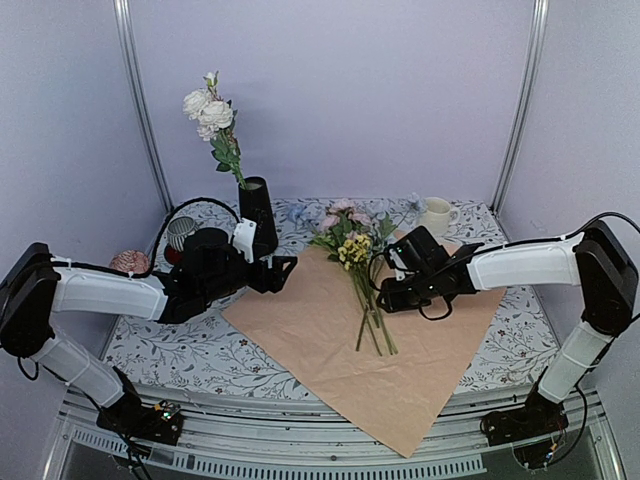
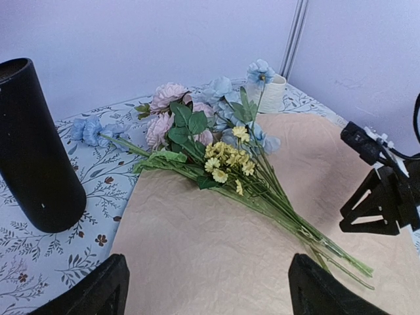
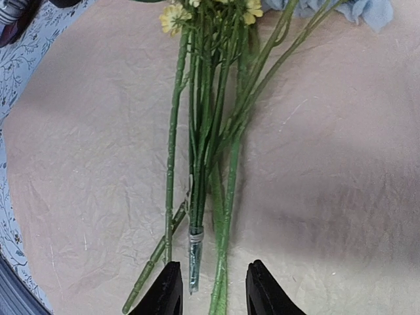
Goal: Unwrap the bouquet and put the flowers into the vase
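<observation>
A bunch of flowers (image 1: 355, 247), pink, blue and yellow, lies on brown paper with its green stems (image 3: 216, 138) pointing toward the front. White flowers (image 1: 213, 112) stand in the tall black vase (image 1: 257, 215) at the back left. My right gripper is open just beside the stems; in its wrist view the stems run down toward the space between its fingers, nothing gripped. To the left of the bunch, near the vase, my left gripper is open and empty, facing the flowers.
Brown paper (image 1: 300, 330) covers the middle of the patterned table and hangs over its front edge. A white pitcher (image 1: 437, 214) stands at the back right. A grey ribbed cup (image 1: 181, 232) and a reddish round object (image 1: 130, 261) are behind the left arm.
</observation>
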